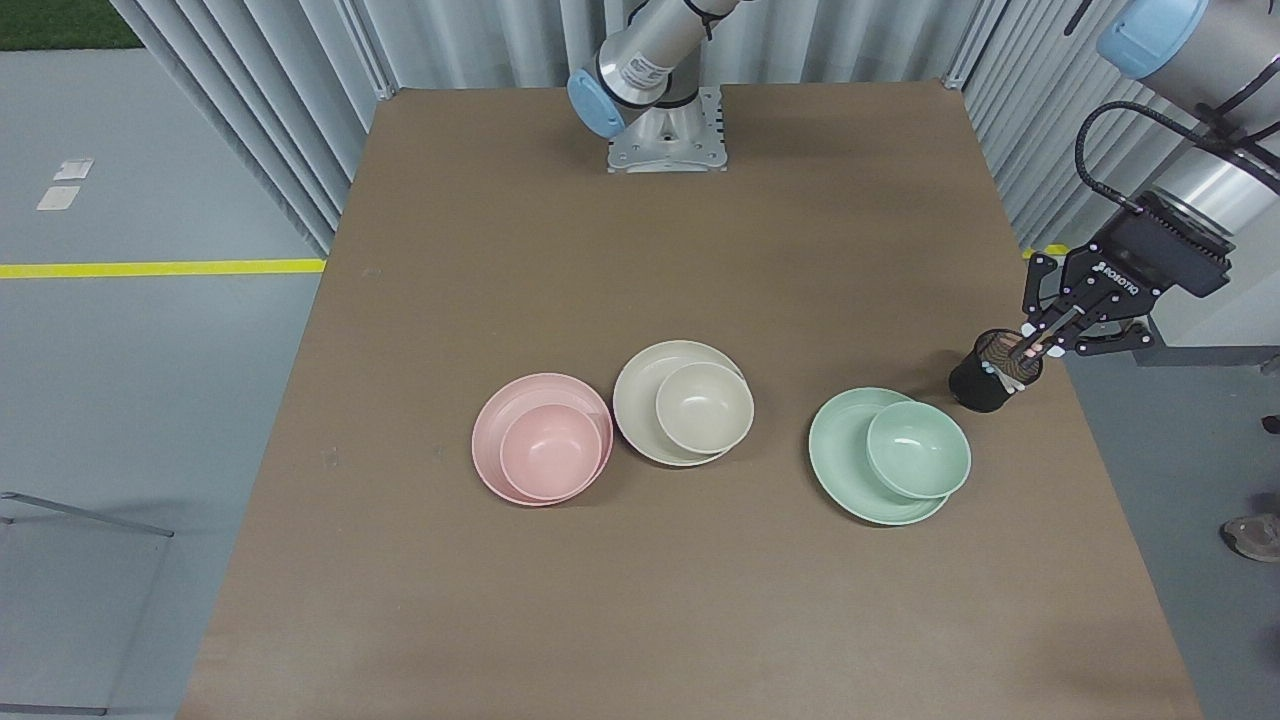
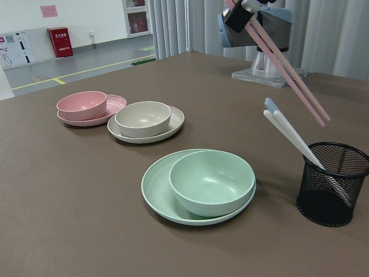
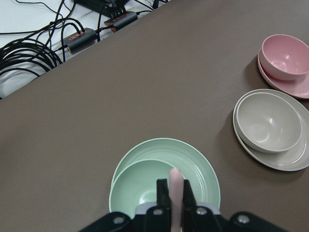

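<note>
My gripper (image 1: 1034, 338) is shut on a pair of pink chopsticks (image 2: 288, 72), which hang slanting above the black mesh cup (image 2: 326, 196) in the left view. White chopsticks (image 2: 294, 138) stand leaning in that cup. A mint bowl (image 1: 919, 451) rests on a mint plate (image 1: 846, 450) left of the cup. In the wrist view the pink stick ends (image 3: 175, 191) show between my fingers, over the mint set.
A white bowl on a plate (image 1: 703, 408) and a pink bowl on a plate (image 1: 552, 451) sit further left. My own arm (image 1: 636, 72) stands at the back edge. The table's front edge is clear.
</note>
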